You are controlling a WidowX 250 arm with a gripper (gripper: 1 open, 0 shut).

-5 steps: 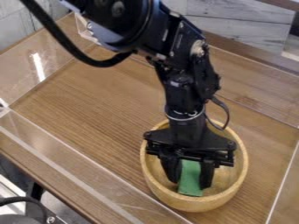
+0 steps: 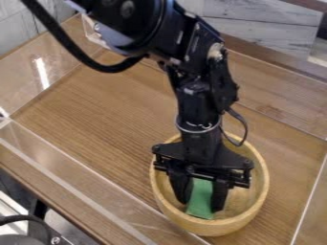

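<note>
My black gripper (image 2: 202, 191) points down into a pale yellow wooden bowl (image 2: 243, 212) at the lower right of the camera view. Its fingers straddle a green object (image 2: 200, 206) inside the bowl. The gripper's body hides part of that object, and whether the fingers press on it is unclear.
The bowl stands near the front right of a wooden tray or table (image 2: 90, 115) with clear plastic-like edging. Its left and middle area is bare. Grey-white boards line the back, and black cables run at the left.
The gripper has shifted slightly to the left within the bowl, and the green object now appears a little further left too.
</note>
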